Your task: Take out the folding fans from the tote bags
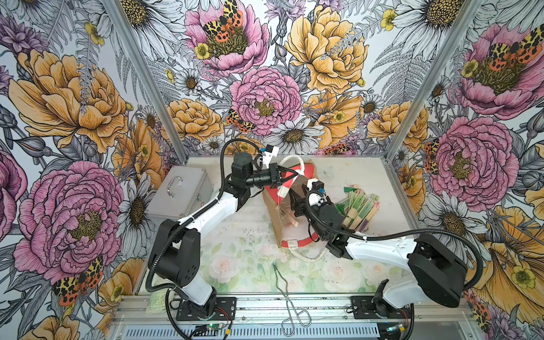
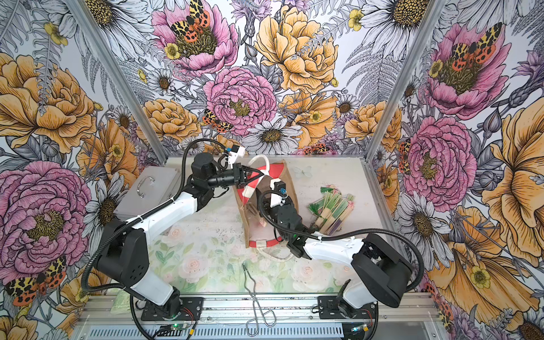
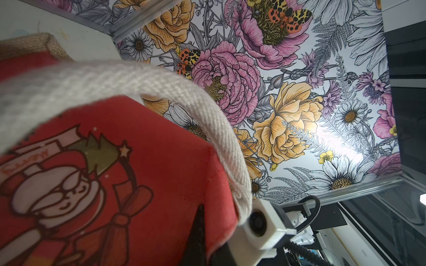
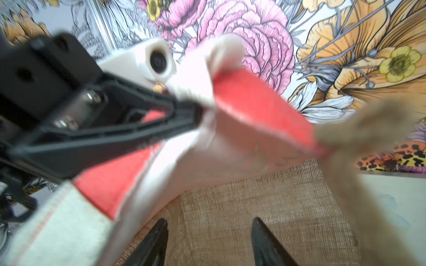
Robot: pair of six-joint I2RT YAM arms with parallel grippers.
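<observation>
A red and brown tote bag [image 1: 276,224] lies in the middle of the table, its mouth edge held up. My left gripper [image 1: 295,172] is shut on that edge; in the right wrist view its fingers [image 4: 177,116] pinch the red and white cloth beside the rope handle [image 4: 226,49]. My right gripper is open over the bag, its two tips apart, with only the bag's woven inner wall [image 4: 261,199] behind them. Several folding fans [image 1: 358,208] with green and pink tassels lie in a pile right of the bag. The arm hides much of the bag's inside.
A grey metal case [image 1: 179,189] stands at the back left. Metal tongs [image 1: 288,303] lie at the front edge. The front left of the table [image 1: 238,255] is clear. A lower rope handle [image 1: 306,256] loops out in front of the bag.
</observation>
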